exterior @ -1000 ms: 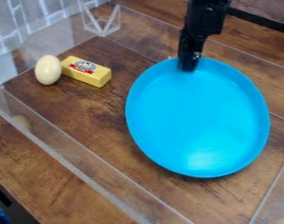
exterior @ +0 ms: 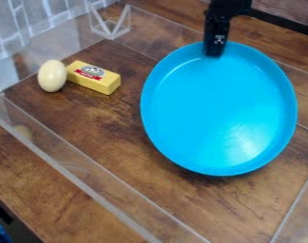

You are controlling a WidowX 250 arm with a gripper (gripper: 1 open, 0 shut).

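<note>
My black gripper [exterior: 216, 46] is at the upper right, over the far rim of a large blue round tray [exterior: 217, 109] held tilted up off the wooden surface. Whether its fingers are open or shut on the rim is hard to tell. A yellow block [exterior: 93, 77] with a printed label and a pale egg [exterior: 52, 76] lie to the left of the tray.
Clear plastic walls [exterior: 74, 176] border the wooden surface [exterior: 105, 133] on the left and front. A small clear frame stands at the back left. Bare wood lies between the yellow block and the tray.
The gripper has moved slightly away from the camera toward the back, and the blue tray has shifted toward the back and slightly right compared with one second ago.
</note>
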